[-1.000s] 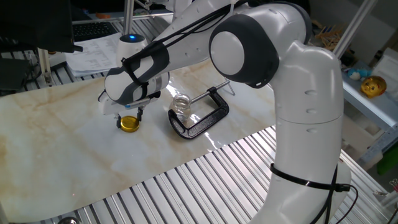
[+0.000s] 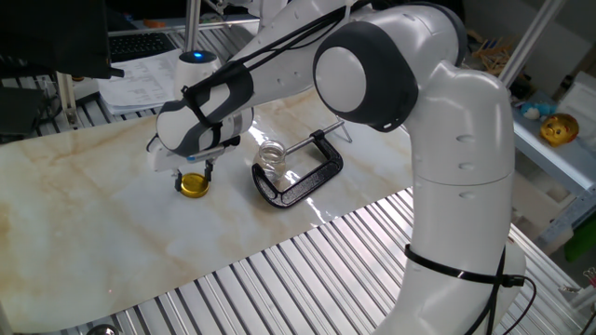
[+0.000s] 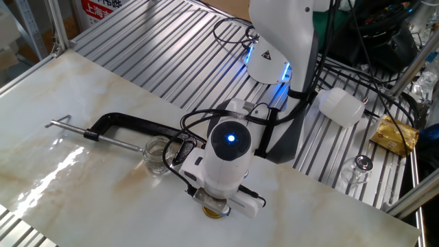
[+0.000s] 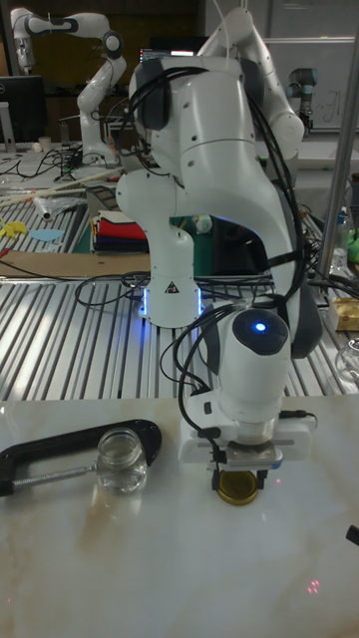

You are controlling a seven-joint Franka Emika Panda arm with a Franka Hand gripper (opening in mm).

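Observation:
A round gold lid (image 2: 194,186) lies on the marbled board, open side up as far as I can make out. My gripper (image 4: 240,478) points down over it, one dark finger at each side of the lid. Whether the fingers press on its rim or stand just clear of it cannot be told. In exterior view 2 the hand covers most of the lid (image 3: 212,213). A clear glass jar (image 4: 122,462) without a lid stands a short way from the gripper, within the frame of a black C-clamp (image 2: 300,189).
The clamp's screw rod (image 3: 116,143) reaches toward the jar and seems to meet it. The marbled board (image 2: 84,242) is bare around the lid. Beyond its edge runs a slatted metal table (image 3: 158,62) holding a white container (image 3: 341,108) and a gold packet (image 3: 394,134).

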